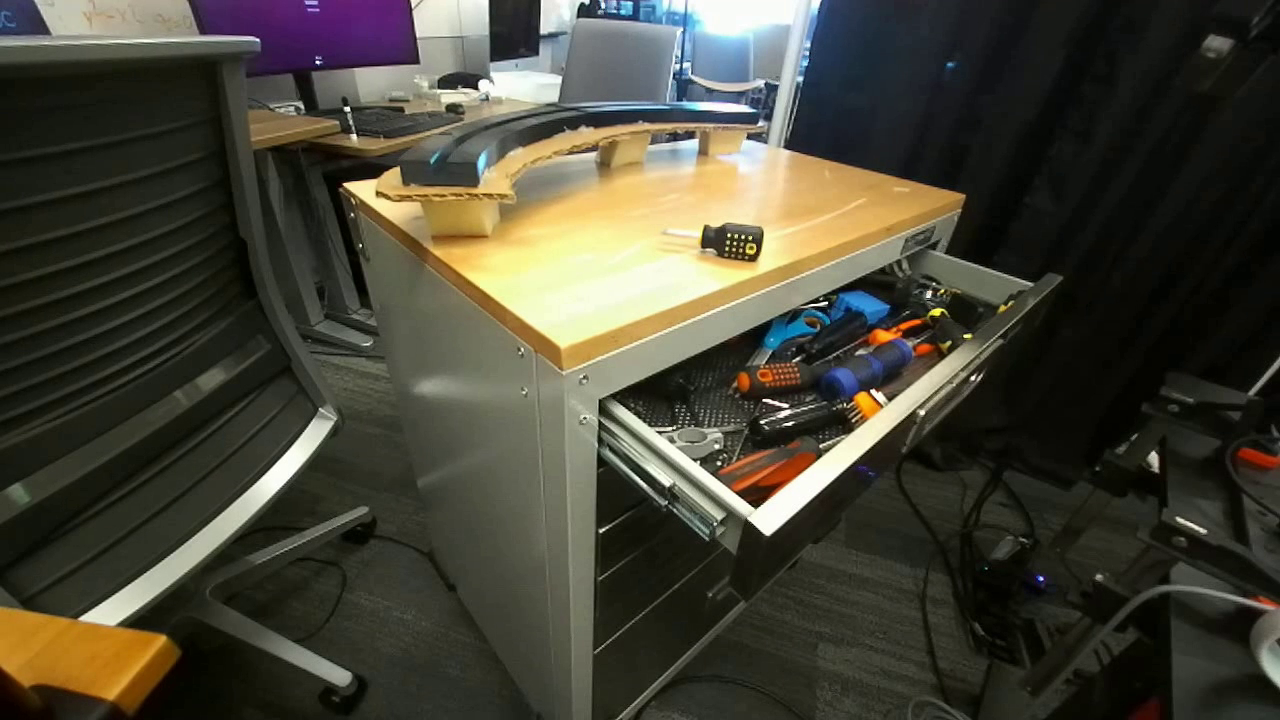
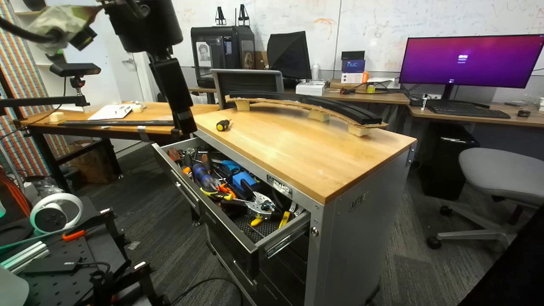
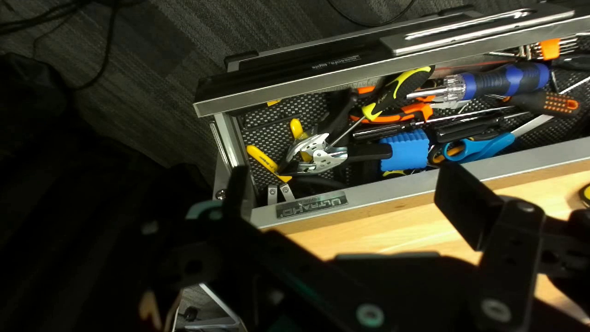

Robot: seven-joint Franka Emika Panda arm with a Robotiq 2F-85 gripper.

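Observation:
A stubby black-and-yellow screwdriver (image 1: 732, 241) lies on the wooden top (image 1: 624, 288) of a grey tool cabinet, and exterior view 2 shows this screwdriver (image 2: 222, 125) near the drawer side. Below the top, the upper drawer (image 1: 888, 444) is pulled out and full of hand tools. In the wrist view my gripper is open, its fingers wide apart over the drawer's inner edge, nothing held. Only a sliver of yellow and black shows at that view's right edge. Exterior view 2 has the gripper (image 2: 184, 127) pointing down by the drawer; exterior view 1 does not show it.
Inside the drawer are a blue-handled driver (image 3: 503, 80), blue scissors (image 3: 481, 148), a blue block (image 3: 405, 149) and a metal spring clamp (image 3: 318, 154). A curved black strip (image 2: 306, 102) on blocks spans the top's far side. Bare wood lies between.

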